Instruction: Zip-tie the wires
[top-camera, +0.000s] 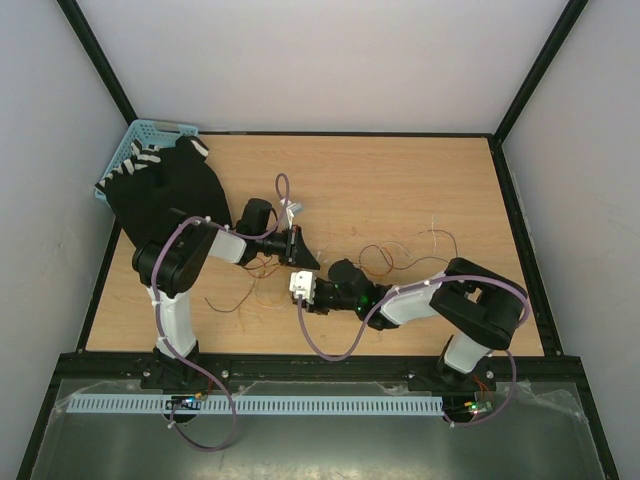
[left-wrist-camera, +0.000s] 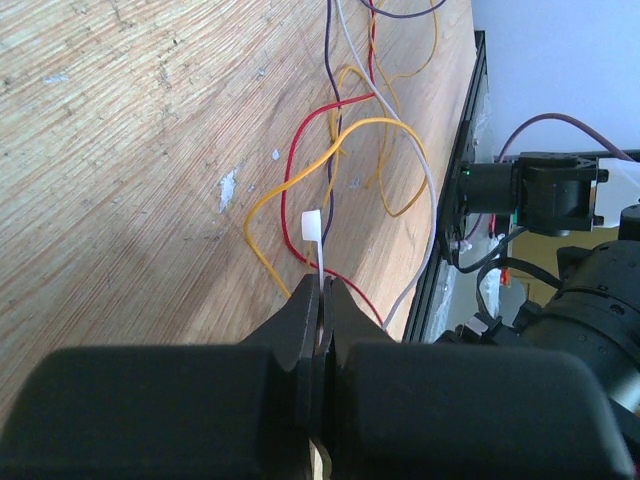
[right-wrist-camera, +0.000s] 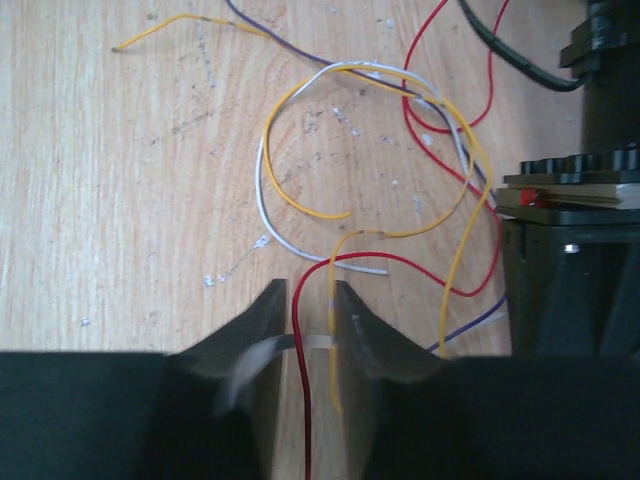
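Coloured wires (top-camera: 400, 250) in red, yellow, white and purple lie loosely on the wooden table. In the left wrist view my left gripper is shut on a thin white zip tie (left-wrist-camera: 312, 226), its head sticking up above the fingertips over the wires. My right gripper hangs low over a red wire (right-wrist-camera: 410, 262) and a yellow wire (right-wrist-camera: 450, 300), its fingers part open and blurred; I cannot tell whether a wire between them is held.
A blue basket (top-camera: 155, 130) with a dark striped cloth (top-camera: 165, 190) is at the back left. The table's back and far right edge areas are clear. The two arms are close together at the middle.
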